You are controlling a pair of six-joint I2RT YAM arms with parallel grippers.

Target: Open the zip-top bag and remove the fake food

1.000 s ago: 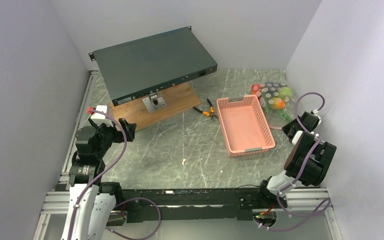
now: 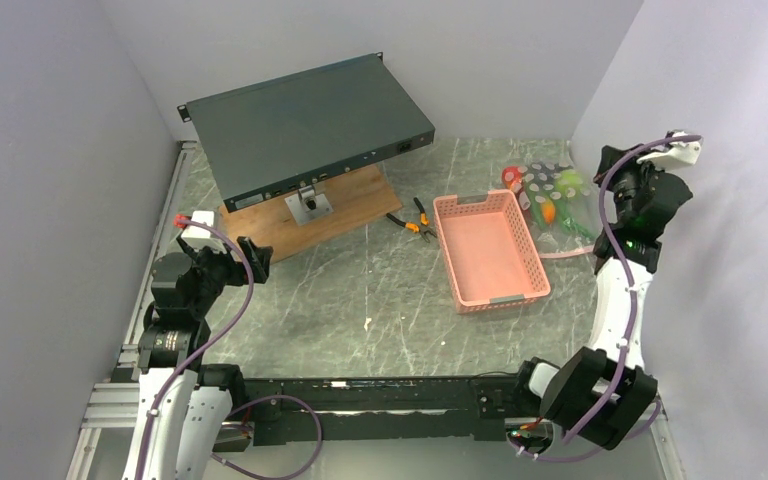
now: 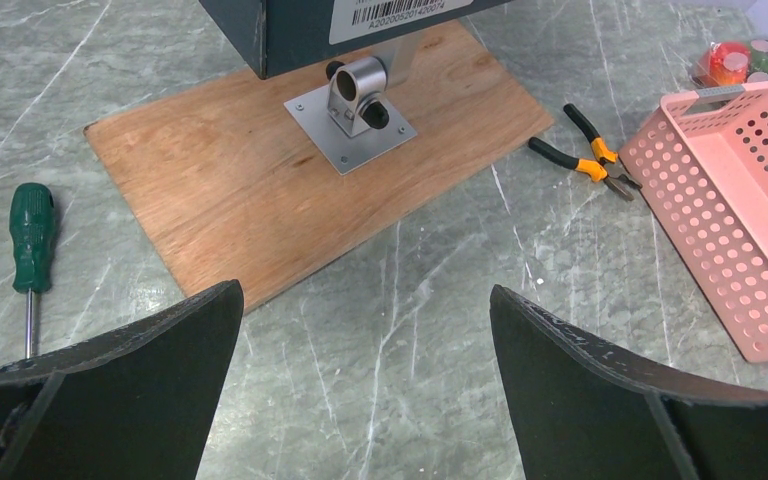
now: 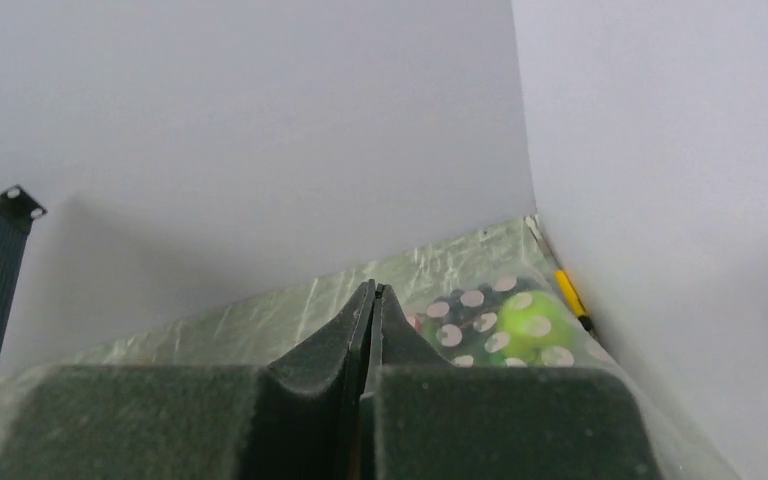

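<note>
The zip top bag of fake food lies at the back right, behind and right of the pink basket, with green, orange and red pieces inside. In the right wrist view the dotted bag sits beyond my right gripper, which is shut with nothing showing between its fingers, raised near the right wall in the top view. My left gripper is open and empty at the left, over bare table by the wooden board.
A large dark rack unit stands on a wooden board. Pliers lie left of the basket, a green screwdriver at the left. The front middle of the table is clear.
My right arm has risen from low beside the bag, moving toward the back and up. The bag shifted slightly. The left arm is still.
</note>
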